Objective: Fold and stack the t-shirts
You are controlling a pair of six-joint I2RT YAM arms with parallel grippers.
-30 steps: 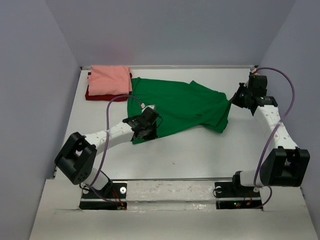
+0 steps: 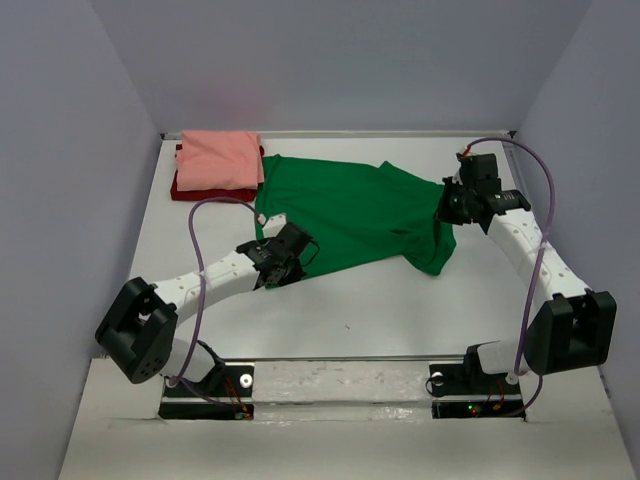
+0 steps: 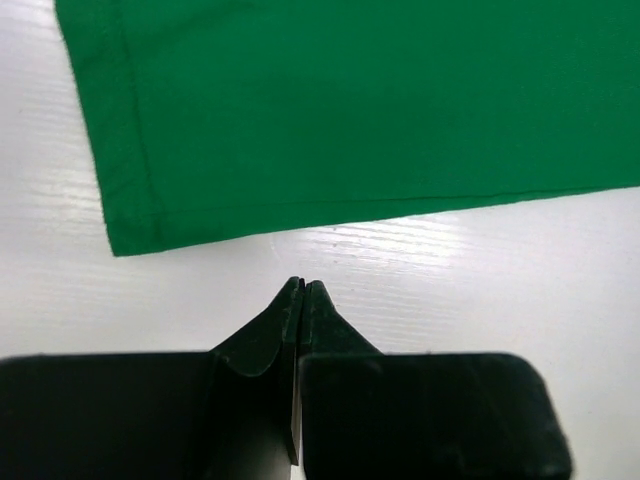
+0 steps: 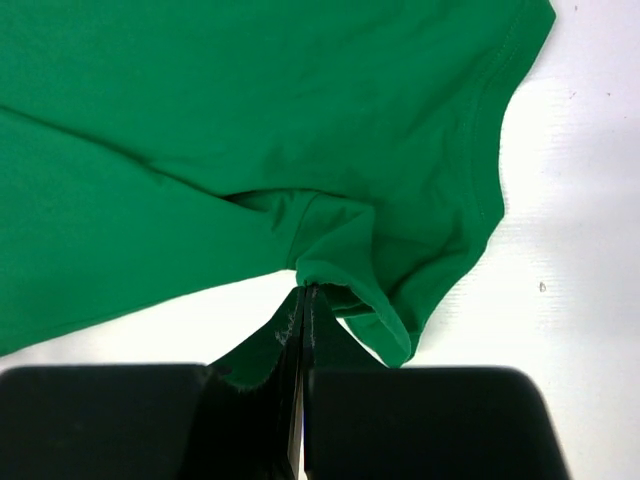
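A green t-shirt (image 2: 330, 205) is spread across the table, its right part rumpled and folded over. My left gripper is low beside the shirt's near left corner (image 3: 140, 225), just off the cloth over bare table; its tips appear close together with nothing visible between them. My right gripper is shut at the rumpled flap (image 4: 345, 270) on the shirt's near edge, with a fold of the green cloth pinched between its tips.
A folded pink shirt (image 2: 220, 157) lies on a dark red one (image 2: 205, 195) at the back left. The white table (image 2: 355, 320) is clear along the front.
My left gripper has moved left and slightly toward the front. My right gripper has moved leftward from the shirt's right edge, and the flap there now hangs further toward the front.
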